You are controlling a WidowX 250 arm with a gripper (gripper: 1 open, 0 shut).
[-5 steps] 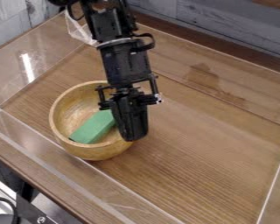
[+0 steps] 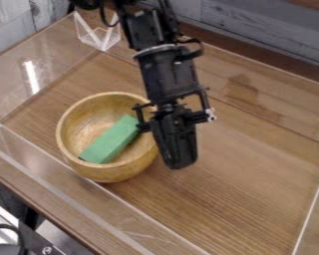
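Note:
My gripper (image 2: 177,151) hangs low over the wooden table, just right of a round tan bowl (image 2: 83,122), its dark fingers together with nothing visible between them. A green block (image 2: 111,139) lies tilted inside the bowl, toward its right side. The arm hides part of the bowl's right rim.
The wooden table (image 2: 242,199) is clear to the right and front of the gripper. A clear plastic item (image 2: 99,30) lies at the back left, and a dark cable (image 2: 5,229) is at the lower left. A pale wall runs along the back.
My gripper has moved to the right, away from over the bowl's right side, uncovering more of the green block. The bowl and block look unmoved.

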